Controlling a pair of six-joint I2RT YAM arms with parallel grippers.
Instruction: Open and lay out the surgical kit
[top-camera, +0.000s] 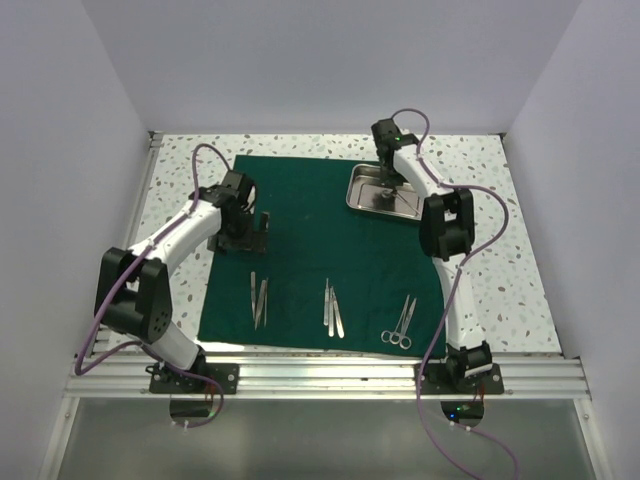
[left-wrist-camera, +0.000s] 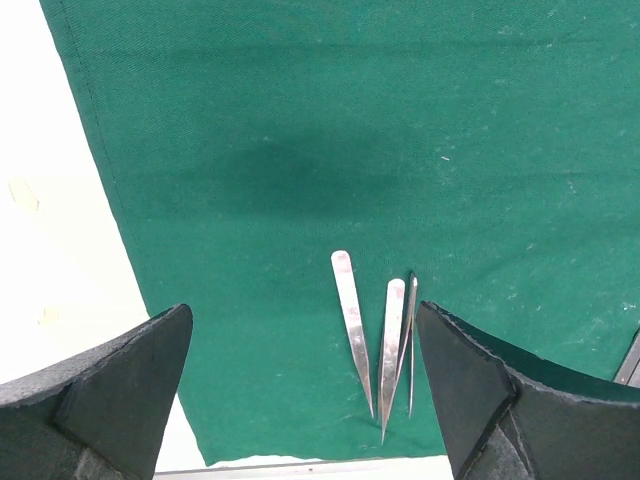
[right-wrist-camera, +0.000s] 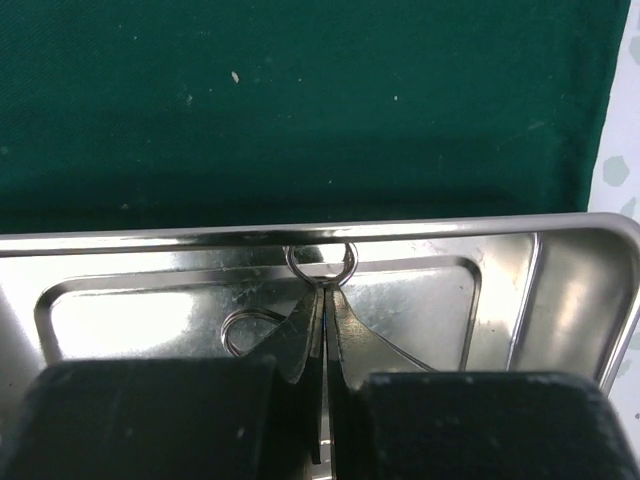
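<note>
The steel tray (top-camera: 385, 213) lies at the back right of the green cloth, a ring-handled tool inside it. In the right wrist view my right gripper is shut, its tips at the lower edge of a ring handle (right-wrist-camera: 350, 268). Whether the thin rim is pinched is hidden. A second ring handle (right-wrist-camera: 230, 335) lies to the left, partly behind the fingers. My left gripper (top-camera: 243, 241) stands open and empty above the cloth's left side. Beyond its fingers, several slim tweezer-like tools (left-wrist-camera: 392, 330) lie on the cloth.
Another group of slim tools (top-camera: 331, 310) lies at the cloth's front middle. Scissor-like tools (top-camera: 402, 325) lie at the front right. The middle of the green cloth (top-camera: 320, 240) is clear.
</note>
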